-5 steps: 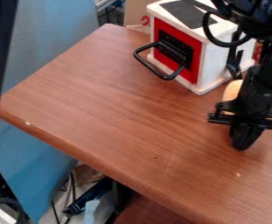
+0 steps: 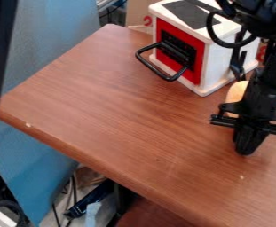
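My black gripper (image 2: 247, 138) hangs low over the right part of the wooden table, its fingers together, with nothing visible between them. Just behind it, partly hidden by the arm, is a pale yellow-orange object (image 2: 235, 91). At the back right stands a white box with a red front (image 2: 178, 55) and a black loop handle sticking out toward the left.
The middle and left of the table are clear. The table's left edge borders a blue panel (image 2: 45, 62), with cables and clutter below the front left edge. A cardboard box (image 2: 139, 11) is behind the white box.
The box and table are unchanged.
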